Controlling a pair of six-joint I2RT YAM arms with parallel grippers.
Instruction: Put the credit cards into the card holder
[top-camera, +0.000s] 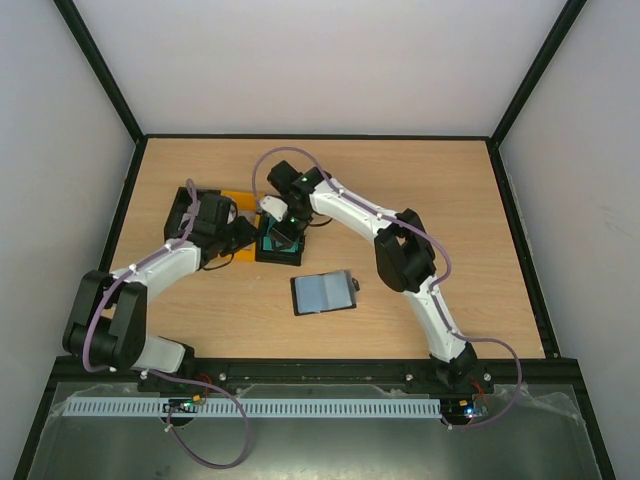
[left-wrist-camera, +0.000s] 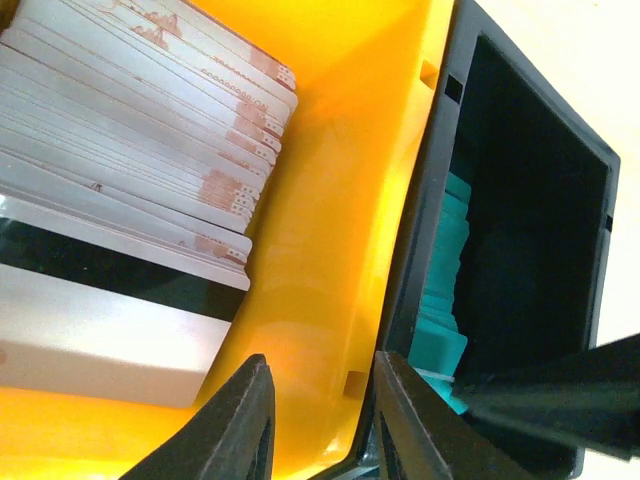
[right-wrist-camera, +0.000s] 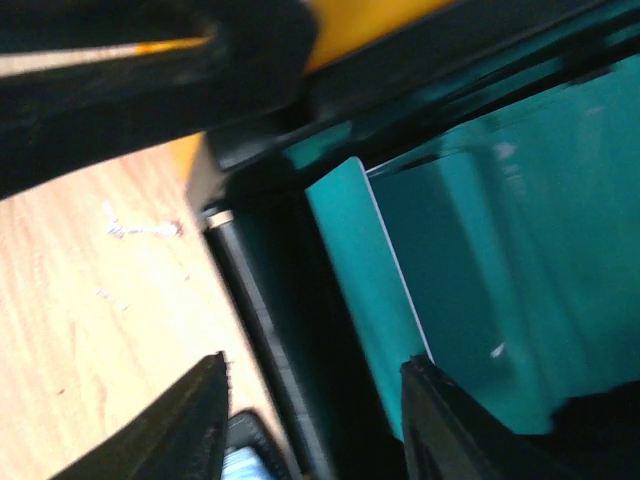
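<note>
Teal cards (right-wrist-camera: 365, 280) stand in a black bin (top-camera: 278, 256); one leans forward with its pale edge showing. My right gripper is at that bin, fingers spread; the leaning card's edge is beside one finger (right-wrist-camera: 425, 400), and nothing is pinched. My left gripper has its fingers apart at the yellow bin's (left-wrist-camera: 375, 250) wall, where it meets the black bin. Whether they touch the wall, I cannot tell. White cards (left-wrist-camera: 130, 110) fill the yellow bin. The card holder (top-camera: 323, 293) lies on the table, grey-blue with dark edges.
Another dark bin (top-camera: 180, 212) stands left of the yellow one, partly covered by my left arm. The bins sit side by side, close to both grippers. Much of the table's right side (top-camera: 465, 260) is bare.
</note>
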